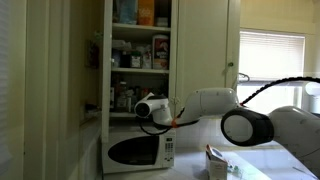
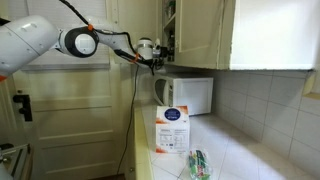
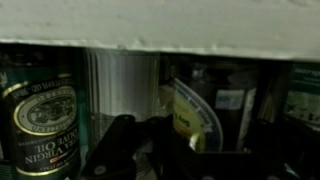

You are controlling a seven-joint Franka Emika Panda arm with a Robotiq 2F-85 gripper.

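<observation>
In the wrist view a dark jar [image 3: 235, 108] with a pale, round-edged label stands under the shelf edge. My gripper is right at its lower part, dark against it, and shut on it as far as the dimness shows; the contact itself is mostly lost in shadow. To the left are a clear ribbed glass [image 3: 120, 85] and a green olive oil container [image 3: 45, 115]. Exterior view 1 has the arm reaching into the open cupboard, with the gripper [image 1: 143, 108] at the lowest shelf, above the microwave [image 1: 137, 151].
The white shelf edge [image 3: 160, 32] crosses just above the jar, and another green container [image 3: 303, 95] crowds it on the right. An open cupboard door [image 1: 205, 60] stands beside the arm. On the counter are a white box [image 2: 172, 130] and a clear plastic bag [image 2: 198, 165].
</observation>
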